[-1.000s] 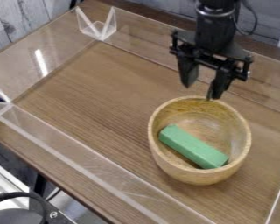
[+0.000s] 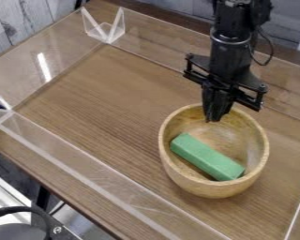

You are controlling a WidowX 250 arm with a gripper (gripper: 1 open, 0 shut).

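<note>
A round light-wood bowl (image 2: 202, 185) sits on the wooden table at the right, holding a green rectangular block (image 2: 205, 156) that lies diagonally on its bottom. My black gripper (image 2: 217, 112) points down just over the bowl's back part, above and apart from the block. It looks shut, with nothing visible between its fingers.
A small clear V-shaped plastic object (image 2: 102, 26) stands at the back left. The wooden table (image 2: 83, 98) is clear in the middle and left. A black cable loop lies at the bottom left edge.
My gripper has moved down and toward the camera, from behind the bowl to over its back part. The bowl and green block stay in place.
</note>
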